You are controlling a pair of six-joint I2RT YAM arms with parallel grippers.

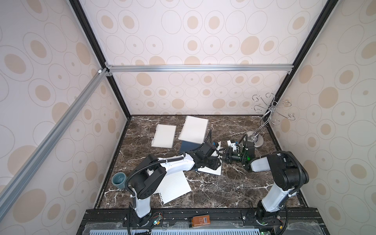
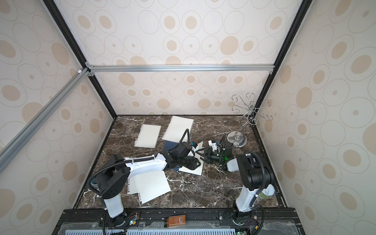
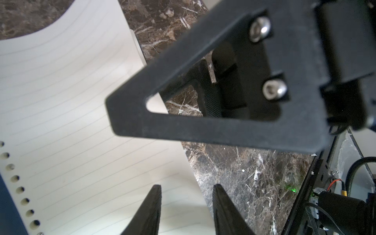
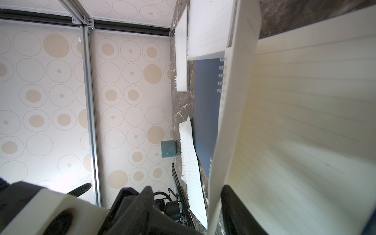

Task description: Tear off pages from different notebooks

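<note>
A navy-covered notebook (image 1: 205, 169) lies open right of centre, its lined page (image 3: 78, 148) lifted and curving at one edge. My left gripper (image 1: 217, 154) is low over this notebook; in the left wrist view its fingertips (image 3: 154, 203) show apart over the page, near its edge. My right gripper (image 1: 227, 155) is at the notebook's right side; in the right wrist view the raised page edge (image 4: 231, 117) runs down between its parted fingertips, and whether they touch it is unclear.
Two white notebooks (image 1: 163, 136) (image 1: 193, 129) lie at the back. Loose torn sheets (image 1: 174, 190) lie front left, near a teal cup (image 1: 118, 180). A chrome stand (image 2: 237, 138) stands back right. Bare table is clear at the front centre.
</note>
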